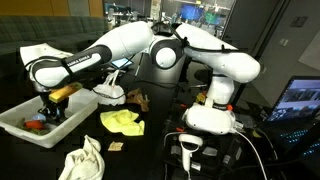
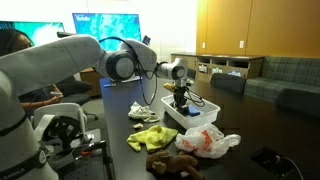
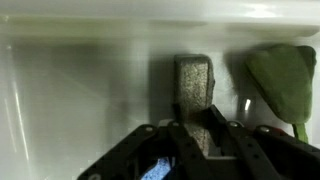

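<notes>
My gripper is shut on a dark grey, narrow block [image 3: 194, 85], which sticks out past the fingertips over the white floor of a bin. In exterior view 1 the gripper [image 1: 47, 108] reaches down into the white bin [image 1: 78, 119] on the dark table; the block itself cannot be made out there. A dark green item [image 3: 283, 80] lies to the right of the block in the wrist view. Something blue [image 3: 158, 170] shows below, partly hidden by the fingers. Whether the block still touches the bin floor, I cannot tell.
Outside the bin lie a yellow cloth [image 1: 123, 122], a white cloth [image 1: 84, 161] and a brown soft item [image 2: 175, 163]. A crumpled white plastic bag [image 2: 208, 140] with orange-red printing sits close by the bin in exterior view 2. The bin's walls surround the gripper.
</notes>
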